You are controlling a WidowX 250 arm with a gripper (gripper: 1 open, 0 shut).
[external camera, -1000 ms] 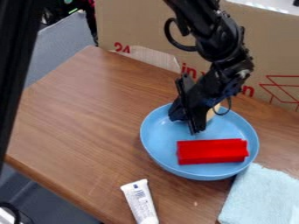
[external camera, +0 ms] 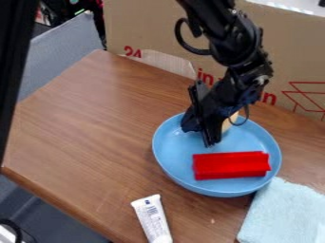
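Observation:
A light blue plate sits on the wooden table. A red rectangular object lies on the front part of the plate. My black gripper reaches down over the back of the plate, behind the red object, its tips low and looking shut; whether anything is between them is hard to tell. A small yellowish thing is partly hidden beside the gripper at the plate's back.
A white tube lies in front of the plate to the left. A pale blue cloth lies at the front right. A cardboard box stands behind. The table's left part is clear.

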